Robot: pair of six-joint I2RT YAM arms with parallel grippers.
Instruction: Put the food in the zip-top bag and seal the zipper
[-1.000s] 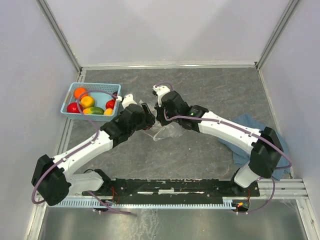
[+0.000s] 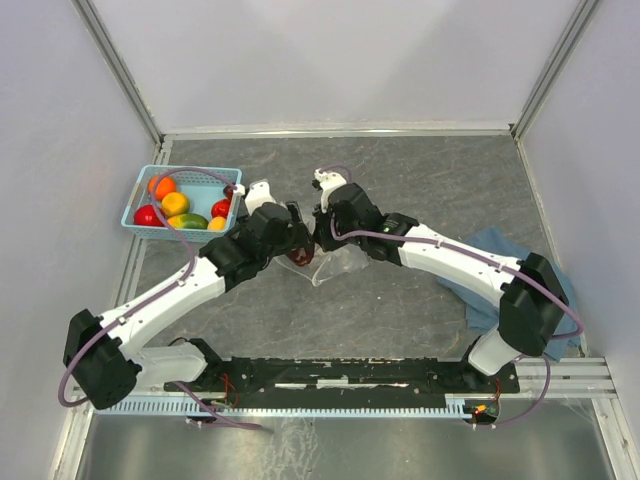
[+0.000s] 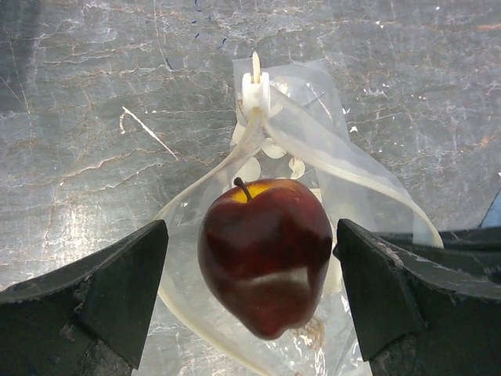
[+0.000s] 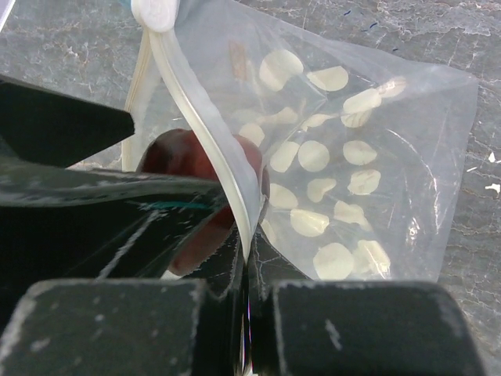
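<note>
A clear zip top bag [image 3: 360, 172] with a white zipper slider [image 3: 256, 95] lies on the grey surface, a dark red apple [image 3: 264, 254] resting in its open mouth. Over the apple, my left gripper stands open, a finger on either side in the left wrist view. My right gripper is pinched on the bag's zipper edge [image 4: 211, 133], beside the apple. In the top view both grippers [image 2: 300, 230] [image 2: 325, 225] meet over the bag and hide much of it.
A blue basket [image 2: 140, 200] of fruit and vegetables stands at the left. A blue cloth [image 2: 470, 300] lies at the right. The walls bound the workspace; the middle front surface is clear.
My left gripper has shifted slightly, and more of the apple shows in the top view. My right gripper has moved very slightly to the right.
</note>
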